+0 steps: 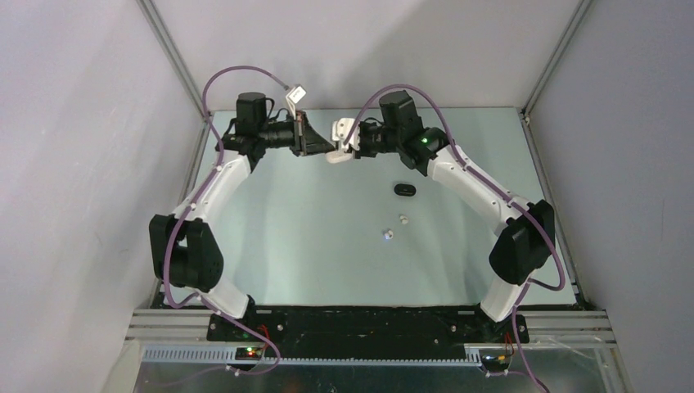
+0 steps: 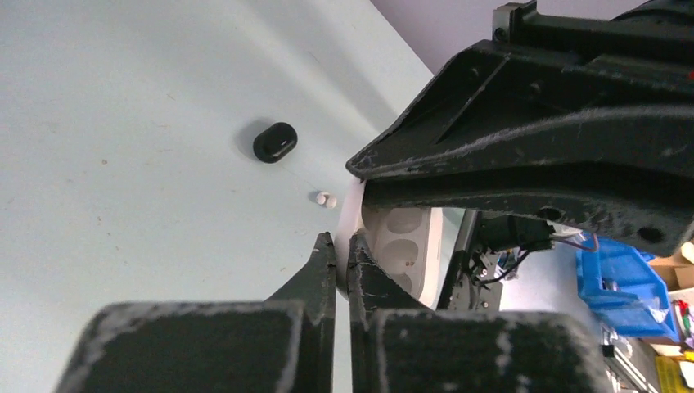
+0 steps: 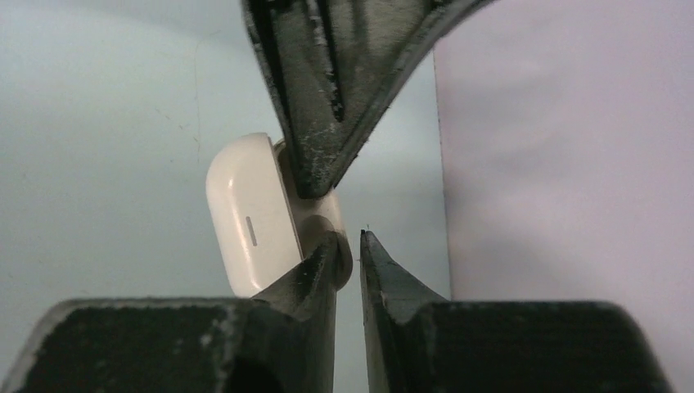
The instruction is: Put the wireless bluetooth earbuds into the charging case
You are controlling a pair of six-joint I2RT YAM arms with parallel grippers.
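Note:
The white charging case [image 1: 338, 156] is held in the air between the two arms at the far side of the table. In the left wrist view it stands open, with round wells [image 2: 401, 252] inside. My left gripper is shut on its thin white edge. In the right wrist view, my right gripper has its fingertips apart, one inside and one outside the case's near edge [image 3: 345, 264]; a left finger [image 3: 317, 155] reaches into the case from above. Two white earbuds [image 1: 388, 234] [image 1: 403, 219] lie apart on the table.
A small black oval object [image 1: 405, 190] sits beyond the earbuds, on the right half of the pale tabletop. Most of the table is bare. Blue bins [image 2: 622, 286] stand off the table in the left wrist view.

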